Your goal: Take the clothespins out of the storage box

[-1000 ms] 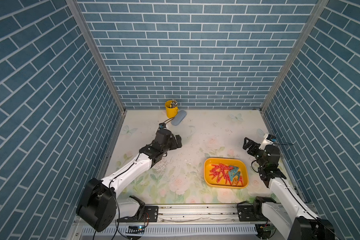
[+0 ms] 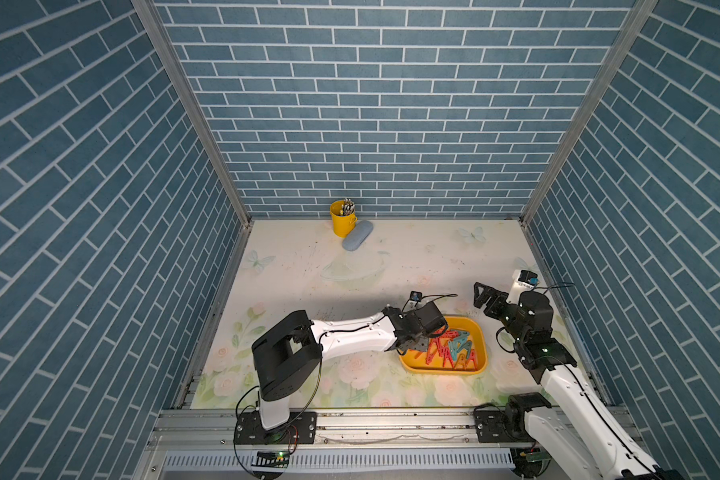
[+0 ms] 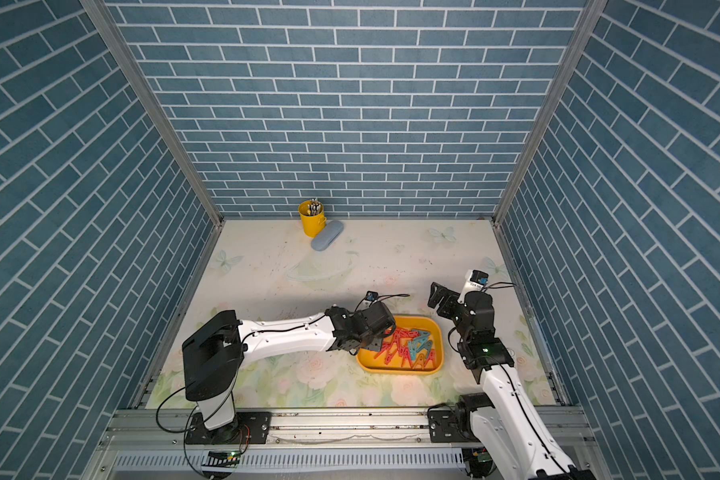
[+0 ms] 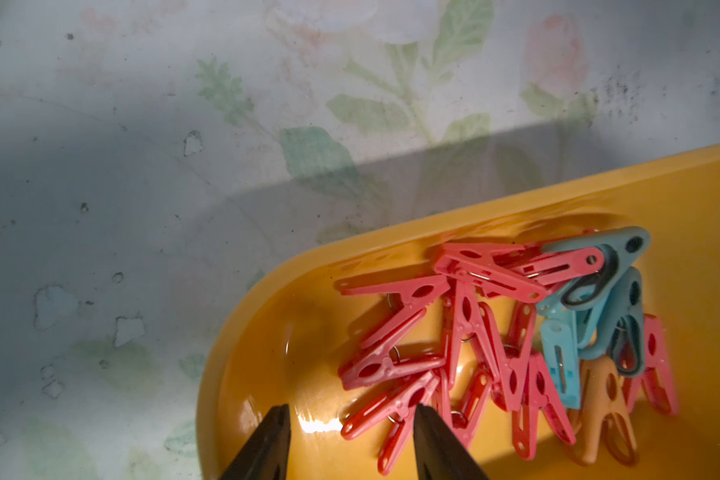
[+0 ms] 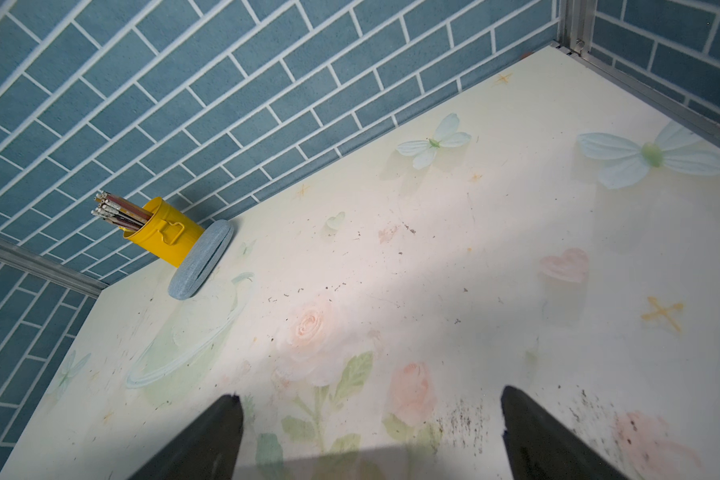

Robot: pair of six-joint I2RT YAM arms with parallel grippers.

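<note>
The yellow storage box (image 2: 442,368) holds red, teal and orange clothespins (image 4: 480,336). My left gripper (image 2: 416,340) is down at the box's left end; in the left wrist view its fingertips (image 4: 276,420) stand apart over the box floor, beside red clothespins, with the space lower between them cut off. Whether it grips anything cannot be told. My right gripper is open above the table, behind and right of the box, with nothing between its fingers.
A yellow cup (image 2: 341,224) with pens or brushes and a grey-blue oblong case (image 2: 358,236) stand at the back. The middle and back right of the table (image 3: 392,248) are clear. Tiled walls enclose three sides.
My left arm has swung right and toward the front, down onto the box. The box has shifted a little left. My right gripper has moved slightly left.
</note>
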